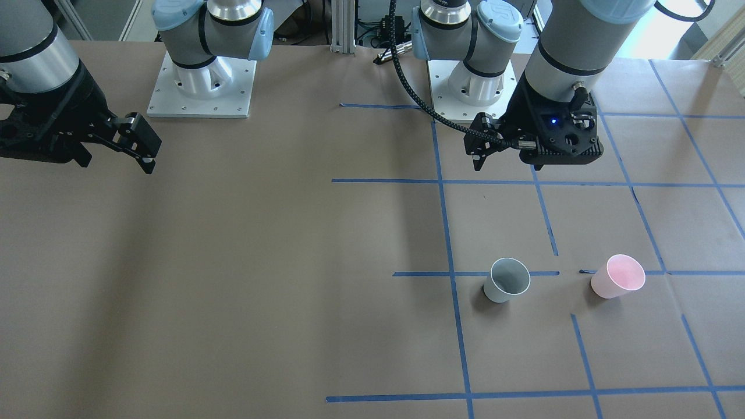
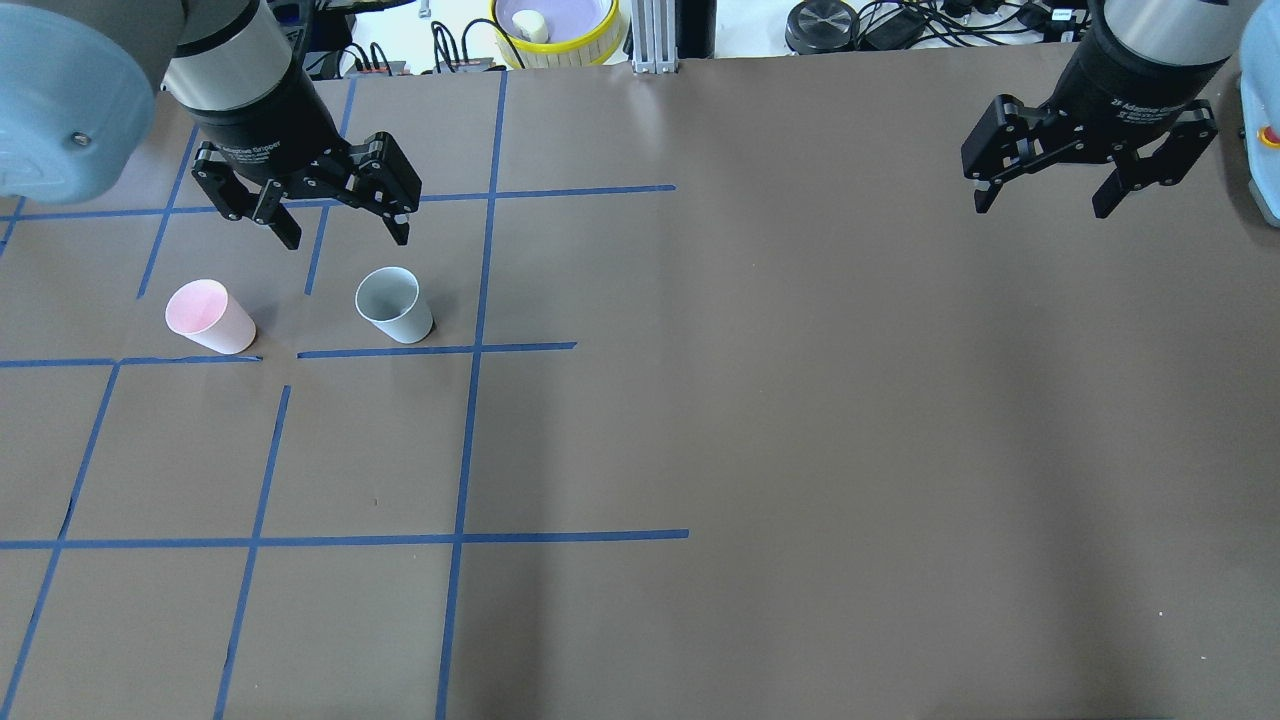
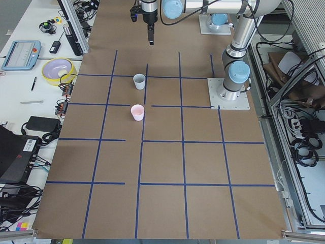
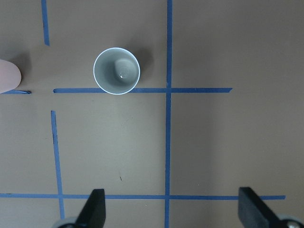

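A pale grey-blue cup (image 1: 507, 280) stands upright on the taped grid, with a pink cup (image 1: 617, 276) a short way from it; in the top view they are the grey cup (image 2: 393, 305) and pink cup (image 2: 210, 317). The gripper is open, its two fingers wide apart at the bottom of the wrist view with only bare table between them. It hangs above the table, clear of both cups. In the wrist view the grey cup (image 4: 116, 71) is upper left of centre and the pink cup (image 4: 8, 76) is cut off at the left edge.
A second arm's black gripper (image 2: 1041, 180) is at the top right of the top view. Arm bases on white plates stand along one table edge. A yellow-rimmed container (image 3: 52, 80) sits off the table among cables. Much of the table (image 2: 840, 420) is bare.
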